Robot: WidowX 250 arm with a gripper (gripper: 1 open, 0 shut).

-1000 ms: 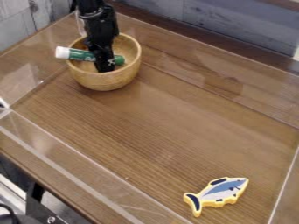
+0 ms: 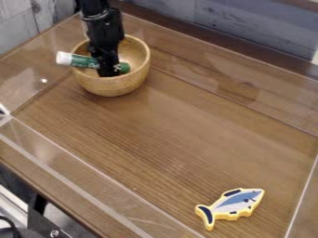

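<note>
A wooden bowl (image 2: 115, 85) sits at the upper left of the table. The black gripper (image 2: 104, 66) reaches down into it from above, shut on a green and white cylinder (image 2: 77, 60), which lies tilted across the bowl with its white end over the left rim. The fingertips are partly hidden against the cylinder and the bowl.
A yellow, white and blue fish-shaped piece (image 2: 231, 204) lies at the lower right. The wooden table (image 2: 187, 130) is otherwise bare across the middle and right, with walls along the back and the left edge.
The gripper and the cylinder have shifted very slightly within the bowl, the cylinder's white end a little lower and further left. Nothing else has moved.
</note>
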